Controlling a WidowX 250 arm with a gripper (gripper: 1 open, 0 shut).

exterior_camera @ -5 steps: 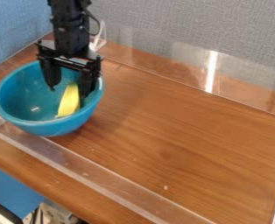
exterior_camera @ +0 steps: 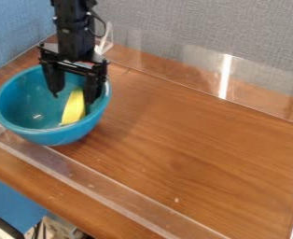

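Observation:
A blue bowl (exterior_camera: 37,122) sits at the left end of the wooden table, with a yellow elongated object (exterior_camera: 73,106) lying inside it, leaning toward the right side. My black gripper (exterior_camera: 75,86) reaches down from the top into the bowl, above and around the upper part of the yellow object. Its fingers are dark and spread apart, and do not hold the object.
The wooden table (exterior_camera: 199,159) is clear to the right of the bowl. Clear plastic edging runs along the back and front left of the table, with grey and blue padded walls behind.
My gripper has shifted very slightly within the bowl over the last second. The bowl and yellow object look unmoved.

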